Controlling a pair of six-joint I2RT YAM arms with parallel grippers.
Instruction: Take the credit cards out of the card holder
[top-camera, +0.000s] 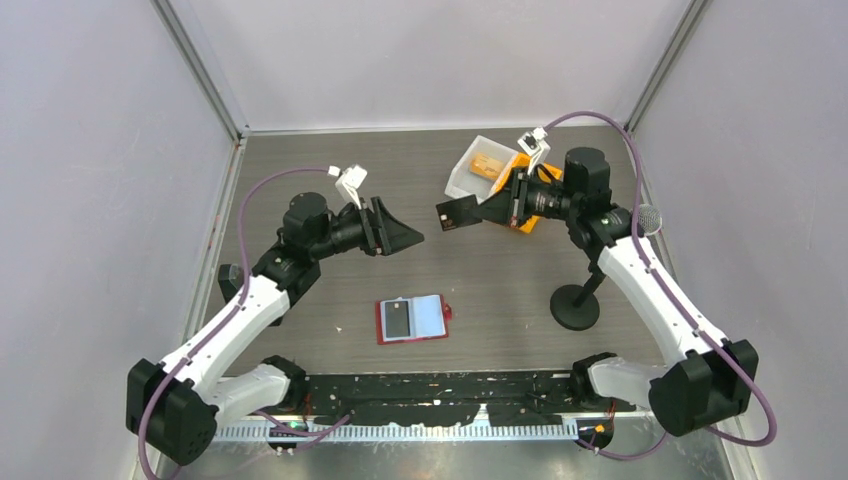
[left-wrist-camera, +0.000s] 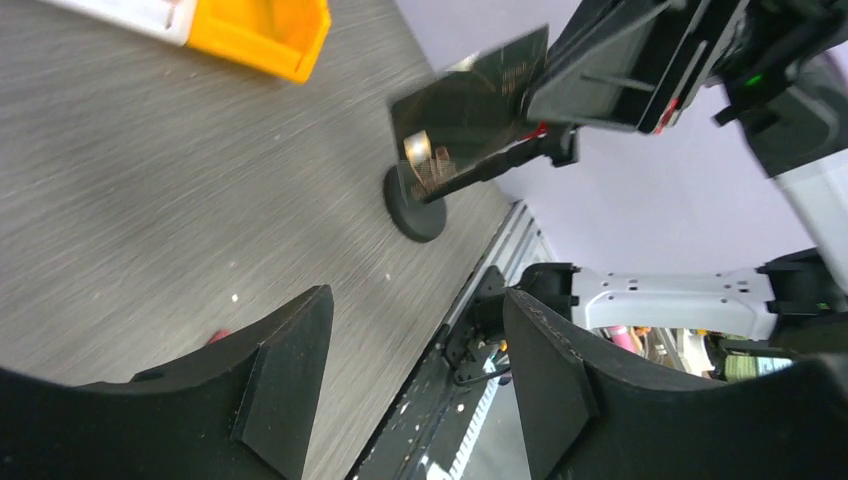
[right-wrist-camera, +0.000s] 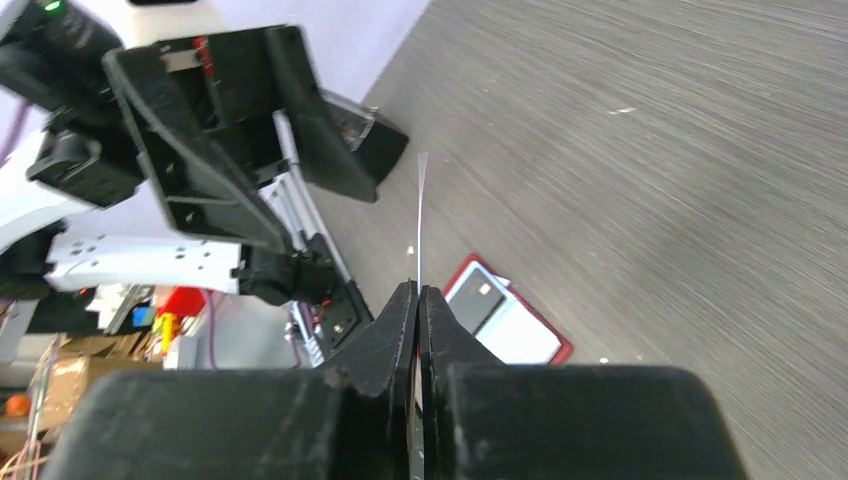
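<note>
A black card (top-camera: 459, 212) with a gold chip hangs above the table, and my right gripper (top-camera: 484, 207) is shut on one end of it. The same card (left-wrist-camera: 470, 110) faces the left wrist view, while in the right wrist view the card (right-wrist-camera: 421, 215) shows edge-on as a thin line. My left gripper (top-camera: 407, 239) stands open and empty to the left of the card, clear of it. The open red card holder (top-camera: 447, 330) lies flat at the front of the table, with a dark card-like piece (top-camera: 397, 319) on its left half.
At the back sit a white tray (top-camera: 457, 185) with a tan item (top-camera: 486, 166) inside and an orange tray (top-camera: 528, 226) beside it, partly under the right arm. A black round stand (top-camera: 575, 308) is at right. Mid-table is bare.
</note>
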